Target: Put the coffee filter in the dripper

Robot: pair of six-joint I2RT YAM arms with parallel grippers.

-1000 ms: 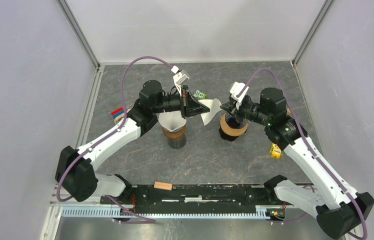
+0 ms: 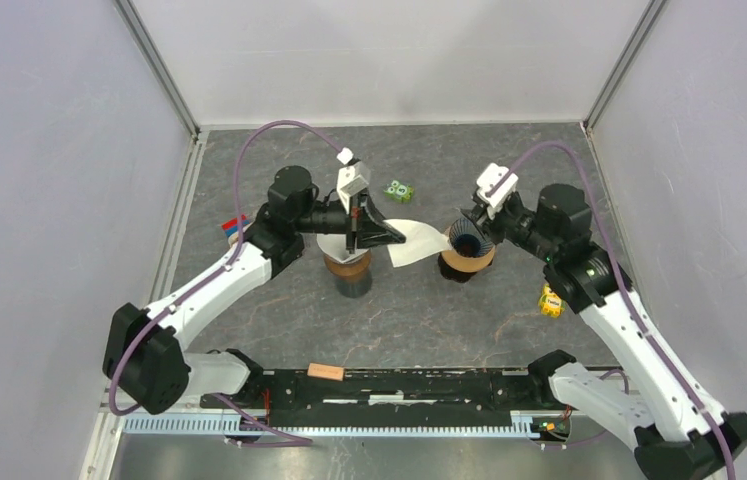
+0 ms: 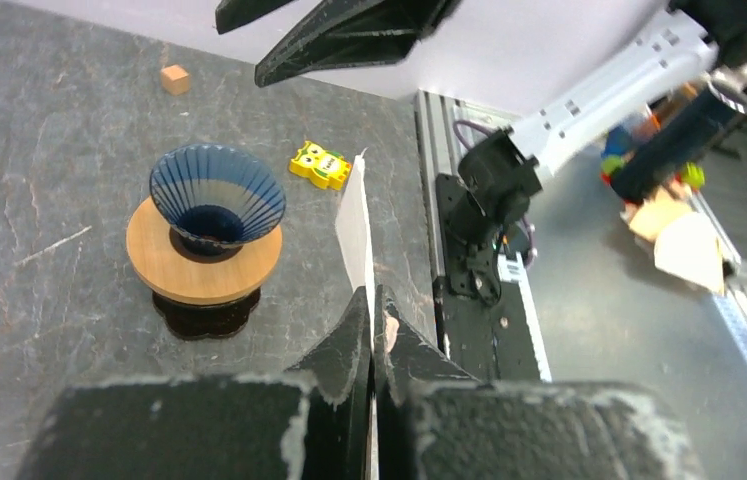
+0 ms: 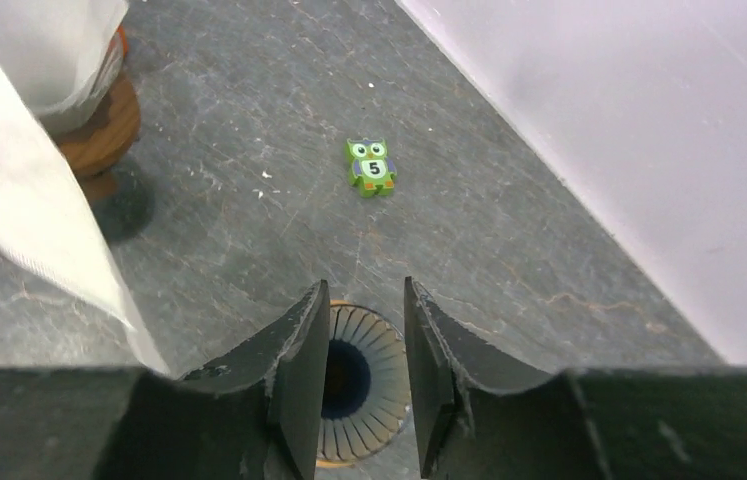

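Note:
A white paper filter is held in my left gripper, which is shut on it; in the left wrist view it stands edge-on between the fingertips. The blue ribbed dripper sits on a wooden ring on a dark base, to the right of the filter in the top view. My right gripper is over the dripper, its fingers apart with nothing visible between them except the dripper below.
A white filter holder on a wooden-collared container stands below the left arm. A green owl block lies at the back, a yellow block at the right. Walls border both sides and the back.
My left gripper and the filter have moved slightly down in the top view, the filter showing flatter. My right gripper has drawn away rightward from the filter.

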